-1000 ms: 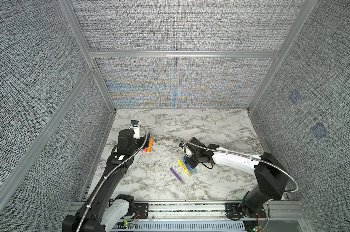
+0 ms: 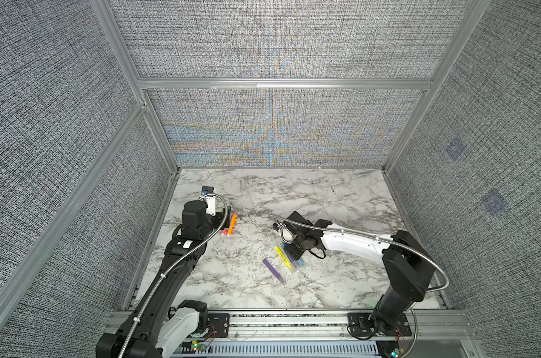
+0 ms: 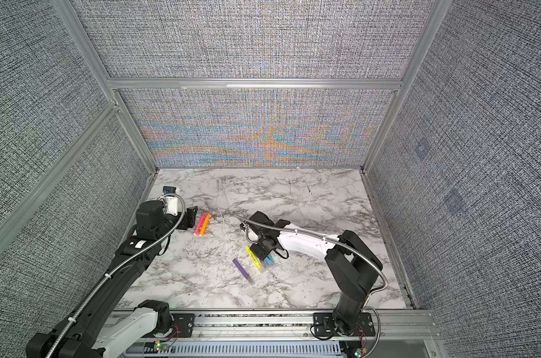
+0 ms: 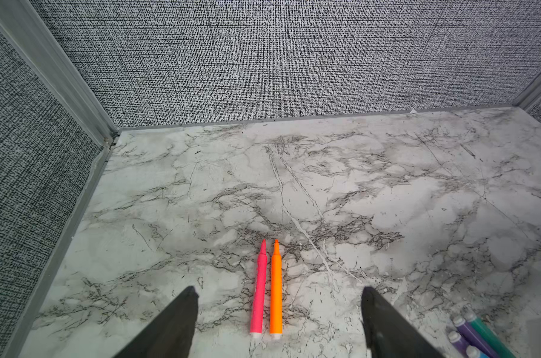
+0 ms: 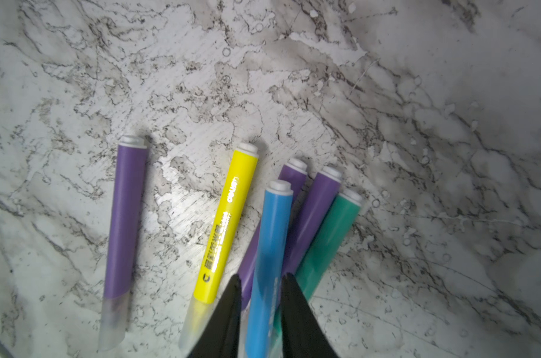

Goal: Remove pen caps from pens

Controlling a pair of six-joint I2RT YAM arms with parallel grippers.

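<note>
My right gripper hangs over a cluster of capped pens, its part-open fingers around the blue pen [image 5: 269, 238]; whether they grip it is unclear. Purple pens [image 5: 311, 220] and a green pen [image 5: 333, 235] lie under and beside it; a yellow pen [image 5: 225, 220] and a separate purple pen [image 5: 124, 220] lie left, clear caps at their lower ends. In the left wrist view my left gripper stands open above a pink pen [image 4: 259, 289] and an orange pen [image 4: 276, 289], both with tips bare.
The marble table [image 3: 294, 185] is clear toward the back. Walls with metal edging bound the left, back and right.
The right arm shifted leftward from one second ago, with its gripper moving slightly over the pen cluster. The left arm and the pens look nearly unchanged.
</note>
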